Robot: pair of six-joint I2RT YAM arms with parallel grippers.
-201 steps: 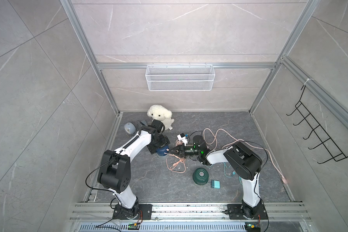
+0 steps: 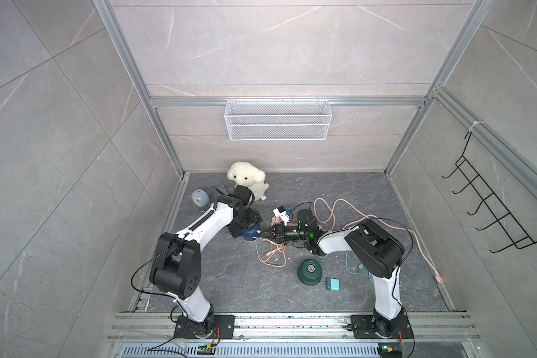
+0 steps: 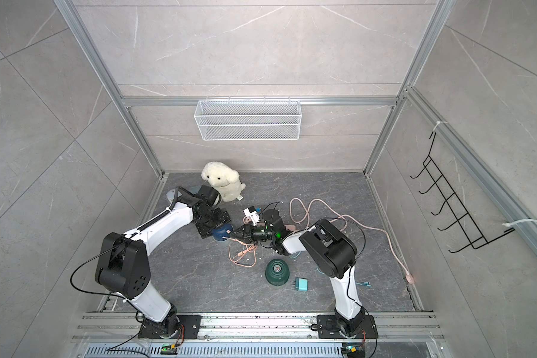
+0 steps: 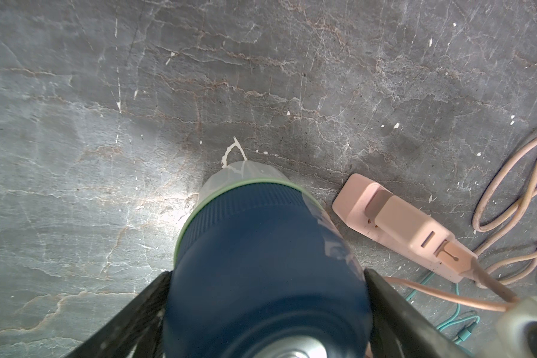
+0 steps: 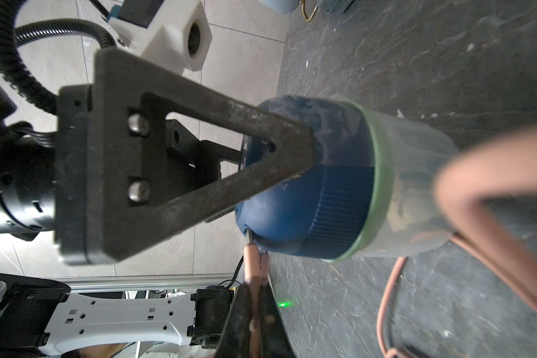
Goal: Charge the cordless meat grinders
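A dark blue meat grinder (image 4: 268, 256) with a green ring and clear base stands upright on the floor. My left gripper is open wide around it, one finger on each side of its blue body. My right gripper is shut on the pink charging cable's plug (image 5: 255, 262). The plug's metal tip meets a small port high on the blue body, with some metal still showing. A dark green grinder (image 2: 309, 272) stands toward the front in the top left view.
A pink power strip (image 4: 399, 226) with an adapter in it lies beside the blue grinder. Loose pink cable (image 2: 271, 256) loops on the floor. A teal adapter (image 2: 333, 284) lies near the green grinder. A white plush dog (image 2: 247, 177) and a light blue object (image 2: 200, 198) stand behind.
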